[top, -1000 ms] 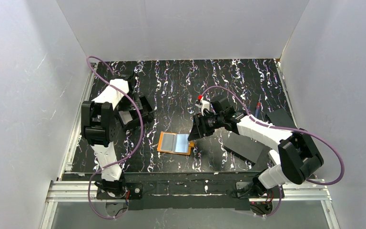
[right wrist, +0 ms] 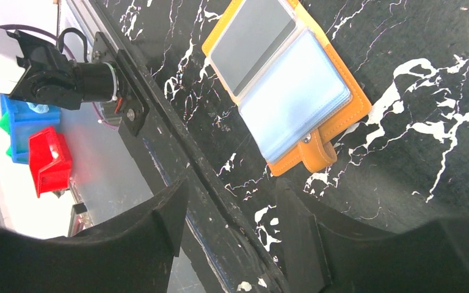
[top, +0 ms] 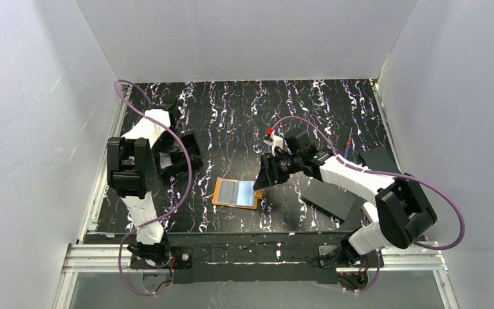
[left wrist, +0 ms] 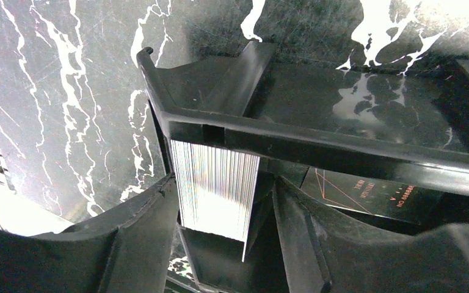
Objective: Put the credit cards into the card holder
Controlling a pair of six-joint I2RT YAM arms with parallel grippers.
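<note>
A stack of white-edged cards point(left wrist: 217, 183) stands on edge in the end slot of a black tray point(left wrist: 330, 144). My left gripper is open around that stack, one finger on either side. A gap shows on the right side; contact on the left cannot be told. One card sticks out lower than the others. The card holder point(right wrist: 349, 125), orange-brown with clear sleeves point(right wrist: 293, 97) and a snap tab, lies open on the table. My right gripper is open near its tab end, nothing between the fingers.
A black card point(left wrist: 372, 192) with printed lettering lies in the tray's other compartment. On the right of the table are dark flat panels point(top: 331, 198) and a pen-like item point(top: 348, 145). The back middle of the table is clear.
The left arm and the black tray are slightly further to the left than about a second ago. My right arm and the card holder have kept their places.
</note>
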